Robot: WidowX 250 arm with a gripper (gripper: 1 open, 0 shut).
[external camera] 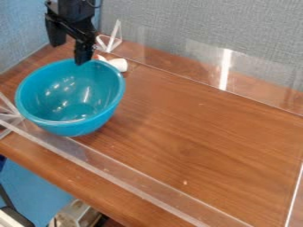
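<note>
My black gripper (71, 44) hangs at the top left, open, over the back rim of a large teal bowl (69, 99), which looks empty. A small white object (113, 63) lies on the wooden table just behind the bowl, to the right of the gripper; its shape is too small to tell clearly.
The wooden table (201, 151) is clear to the right and in front. Clear plastic walls edge it, with white braces (109, 42) at the back left and at the left. Grey textured walls stand behind.
</note>
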